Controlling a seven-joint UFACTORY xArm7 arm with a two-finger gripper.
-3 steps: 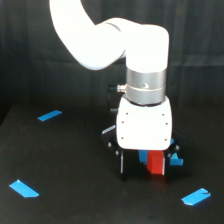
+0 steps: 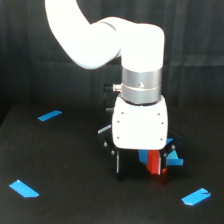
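Note:
My gripper hangs low over the dark table, its white hand toward the camera. Its dark fingers barely stand out against the black background, so whether they are open or shut is unclear. Just below the hand's right half, a red block shows in part. Blue pieces show around it, one blue piece to its right and a bit of blue to its left. The hand hides the upper part of this group, and contact between fingers and block cannot be made out.
Blue tape strips mark the table: one strip at the far left, another strip at the near left, and a third strip at the near right. The table's left side and front are clear. A dark curtain hangs behind.
The gripper has shifted slightly to the left. Less of the blue left of the red block shows, and more of the blue at its right. The red block looks nearly in the same place.

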